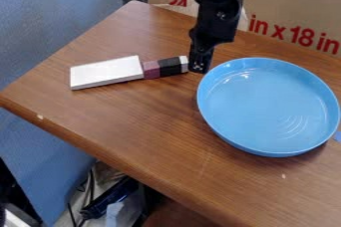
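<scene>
My black gripper (201, 60) reaches down from the top centre to the right end of a flat object made of a white block (107, 72) and a shorter pink and black piece (163, 68). Its fingertips are beside that dark end, just left of a blue plate (266, 106). I cannot tell whether the fingers are open or shut, or whether they hold the piece.
The wooden table (147, 131) has bare room at the front and back left. A cardboard box (286, 2) with red lettering stands behind it. A blue padded surface lies beyond the left edge, with clutter below.
</scene>
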